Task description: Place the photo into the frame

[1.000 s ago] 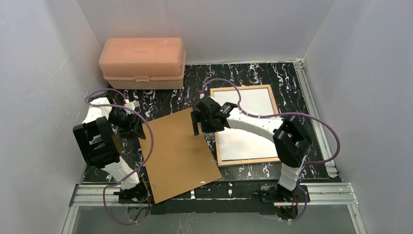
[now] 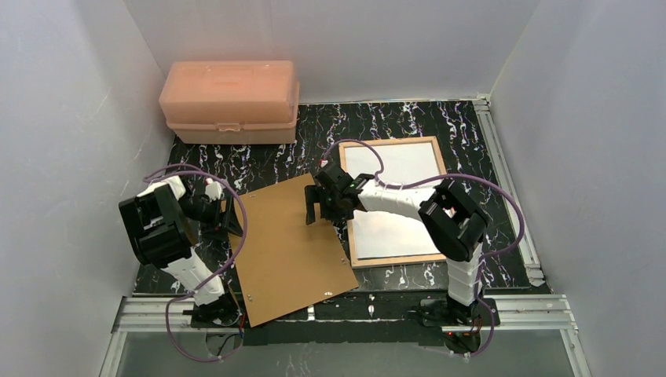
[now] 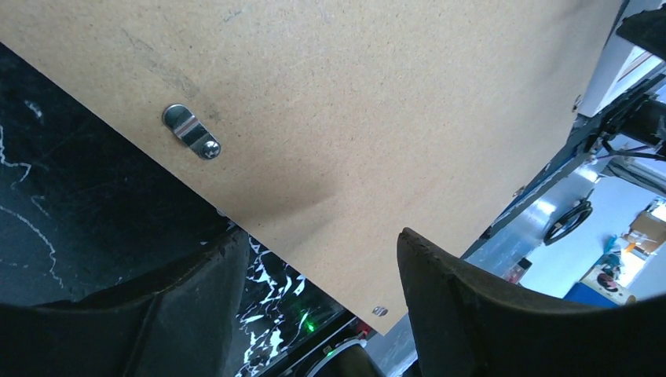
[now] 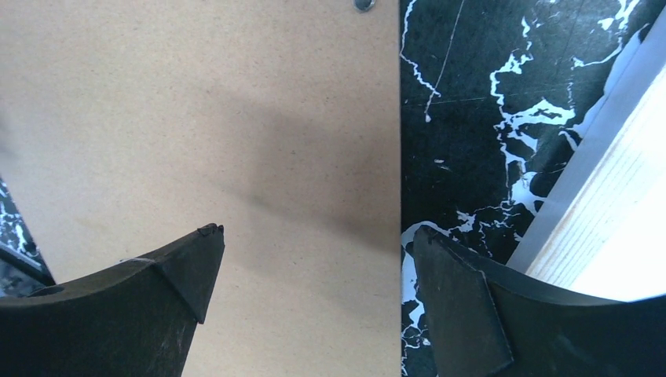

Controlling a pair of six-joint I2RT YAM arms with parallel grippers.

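Observation:
A brown backing board [image 2: 287,251] with small metal clips lies tilted on the left-middle of the table. Over its left edge my left gripper hangs with its fingers apart and nothing between them; a metal clip [image 3: 191,131] shows just beyond. My right gripper stands open astride the board's right edge, which runs between the fingertips. To the right lies the light wooden frame [image 2: 352,236], surrounding a white surface [image 2: 393,236]. The right arm covers part of it. No picture of a photo shows.
A salmon-coloured toolbox [image 2: 232,102] stands at the back left. Purple cables [image 2: 510,204] loop above both arms. The board's near corner reaches past the table's front edge. Dark marbled table [image 2: 318,129] is free between toolbox and frame.
My left gripper has shifted slightly right and lower over the board's left edge. The right arm has moved a little left, its gripper further over the board. Board and frame have stayed put.

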